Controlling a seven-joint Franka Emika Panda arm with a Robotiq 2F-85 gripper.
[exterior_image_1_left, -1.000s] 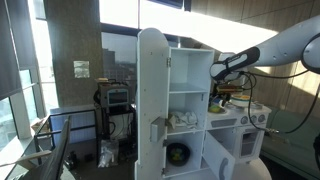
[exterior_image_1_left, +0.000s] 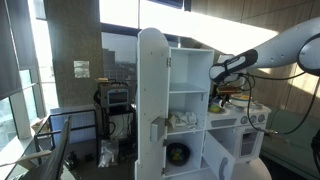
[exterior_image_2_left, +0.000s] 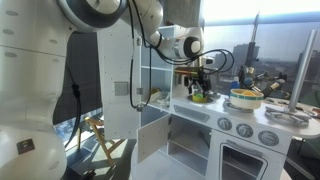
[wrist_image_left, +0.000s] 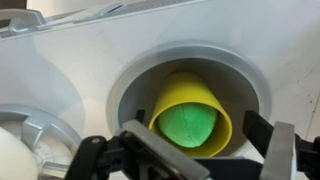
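Observation:
A yellow cup (wrist_image_left: 184, 92) lies tilted in a round grey basin (wrist_image_left: 128, 92), its mouth turned toward the wrist camera. Inside its mouth sits a rounded green object (wrist_image_left: 188, 124). My gripper is over the near side of the basin, with its dark fingers (wrist_image_left: 262, 132) spread apart on either side of the cup; nothing shows clamped between them. In exterior view 2 the gripper (exterior_image_2_left: 196, 87) points down at the counter, close above a small green and yellow patch (exterior_image_2_left: 199, 98). Whether the fingers touch the cup cannot be made out.
On the stove part of the toy kitchen stands a yellow and white pot (exterior_image_2_left: 245, 99), right of the gripper. A tall white cabinet door (exterior_image_1_left: 152, 105) stands open beside the shelves. Lower down, another door (exterior_image_1_left: 217, 157) is open. A dark round pan (exterior_image_1_left: 178, 153) lies inside the cabinet.

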